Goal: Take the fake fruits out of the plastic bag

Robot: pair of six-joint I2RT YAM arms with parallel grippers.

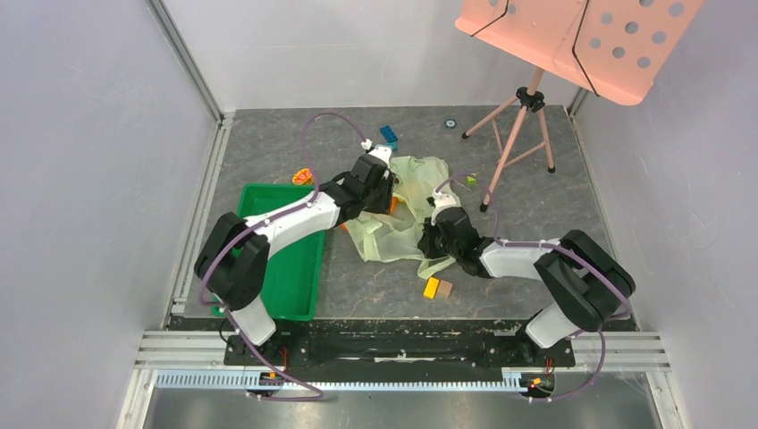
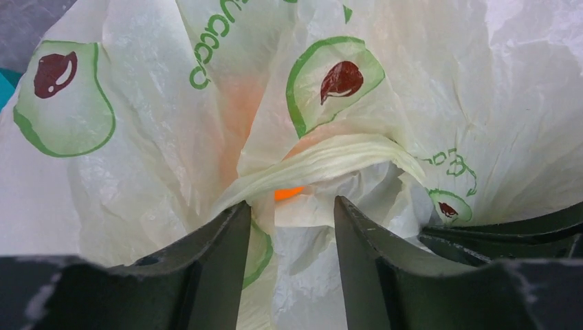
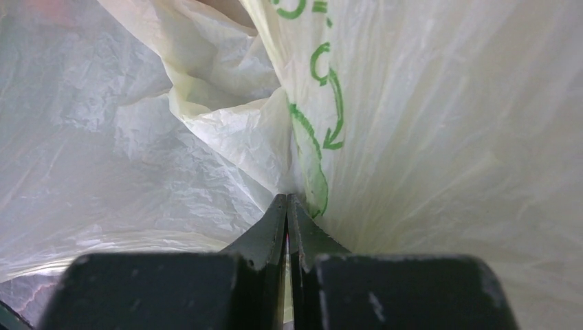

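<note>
A pale green plastic bag [image 1: 420, 179], thin and crumpled, lies on the floor between my arms. Orange shows inside its mouth, a fruit [image 2: 289, 193] mostly covered by film. In the top view, orange [image 1: 393, 205] also peeks out beside my left gripper [image 1: 386, 207]. The left wrist view has the left fingers [image 2: 230, 237] apart, a rolled bag edge running across the left fingertip; whether anything is clamped lower down is hidden. My right gripper is shut at a fold of the bag, with pale film showing between its fingers.
A green tray [image 1: 290, 299] stands empty under the left arm. Nearby are an orange-and-yellow item [image 1: 303, 177], a blue block [image 1: 388, 134], a tape roll [image 1: 450, 123], yellow [image 1: 431, 288] and brown [image 1: 445, 290] blocks. A pink tripod stand [image 1: 503, 161] rises at right.
</note>
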